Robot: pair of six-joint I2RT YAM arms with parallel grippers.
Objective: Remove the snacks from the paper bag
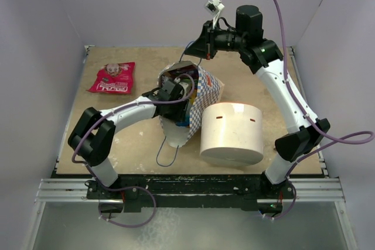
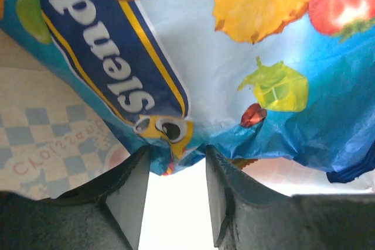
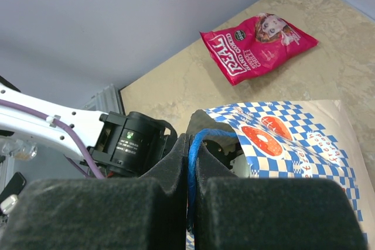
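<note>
The checkered paper bag [image 1: 206, 89] stands mid-table with its mouth open. At its blue handle [image 3: 202, 139], my right gripper is shut on the cord, above the bag's far rim. My left gripper [image 1: 185, 108] reaches into the bag from the left. In the left wrist view, a blue snack packet [image 2: 193, 57] with fruit pictures and an "Island" label fills most of the picture. Its crumpled lower edge lies between the left fingertips, which stand apart. A red crisp packet [image 1: 113, 78] lies flat on the table, outside the bag.
A large white cylinder [image 1: 232, 136] is close against the bag's right side. The bag's other blue handle [image 1: 167, 164] hangs toward the front. Around the red packet at the left, the table [image 1: 88, 100] is mostly clear.
</note>
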